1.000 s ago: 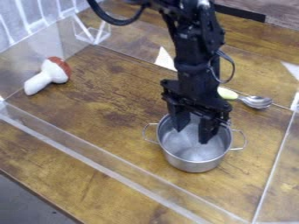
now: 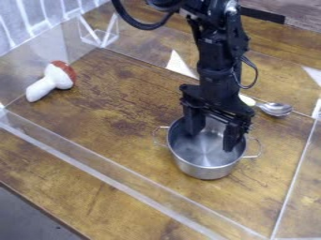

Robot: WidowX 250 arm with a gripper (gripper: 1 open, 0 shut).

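My black gripper (image 2: 213,124) points down into a grey metal pot (image 2: 205,161) with wire handles on either side, standing on the wooden table (image 2: 100,131). Its two fingers are spread open over the pot, their lower ends at or just inside its rim. Nothing shows between them. The pot's far wall is partly hidden behind the gripper.
A metal spoon (image 2: 280,108) with a pale handle lies behind the pot at the right. A white object with a red cap (image 2: 51,82) lies at the far left. The table left of the pot is clear.
The gripper has moved slightly to the right from its position about a second ago, and the pot sits very slightly shifted. The fingers remain apart.
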